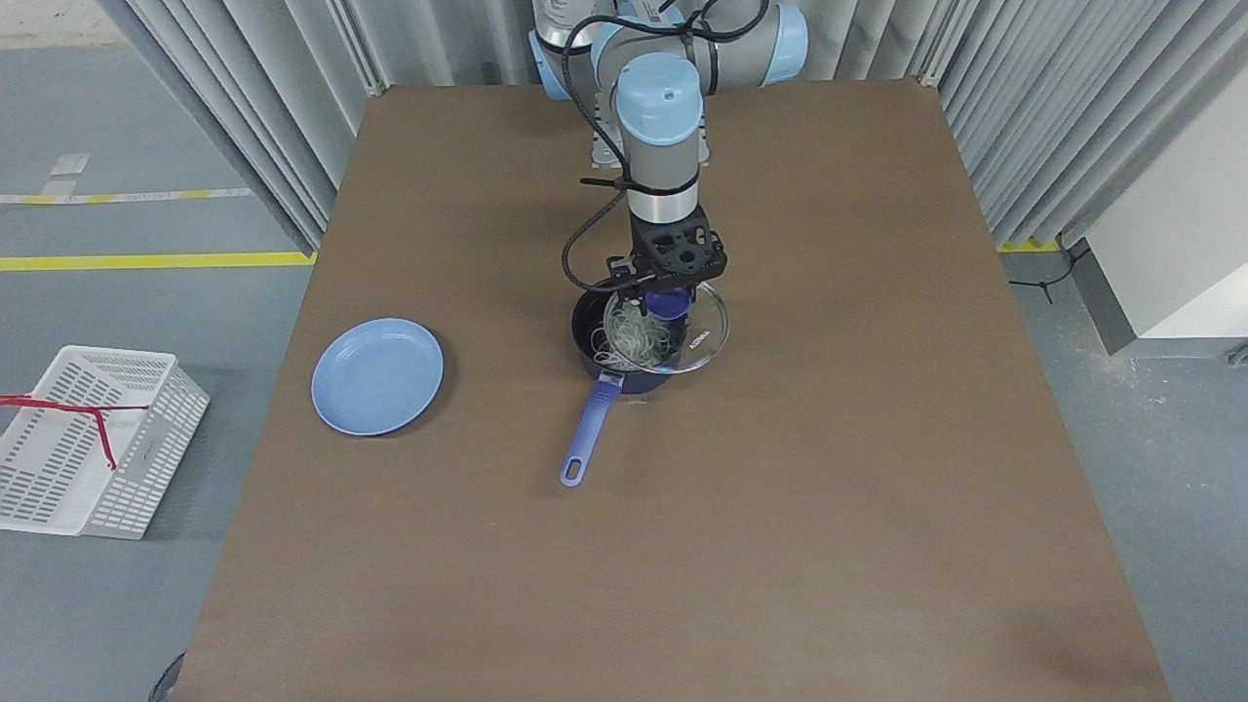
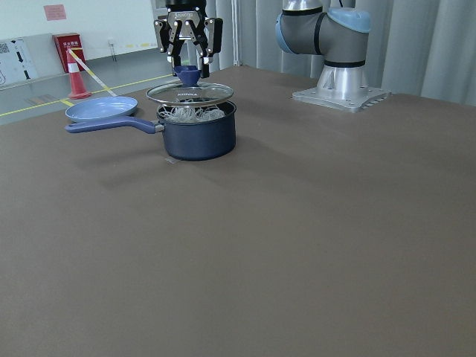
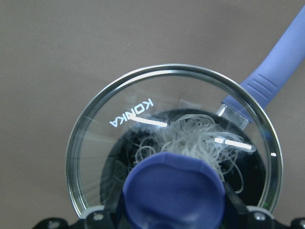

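Observation:
My gripper (image 2: pixel 190 65) is shut on the blue knob (image 3: pixel 174 191) of a glass lid (image 1: pixel 699 345) with a steel rim and KONKA lettering. The lid hangs just over the dark blue saucepan (image 2: pixel 199 140), slightly off centre toward the right in the front view. White noodle-like strands (image 3: pixel 195 138) lie inside the pan and show through the glass. The pan's blue handle (image 1: pixel 591 427) points toward the front view camera. The wrist view shows the knob large between the fingers, which are mostly hidden beneath it.
A light blue plate (image 1: pixel 377 375) lies left of the pan on the brown table (image 1: pixel 819 526). A white basket (image 1: pixel 88 468) stands on the floor beyond the table's left edge. The table is otherwise clear.

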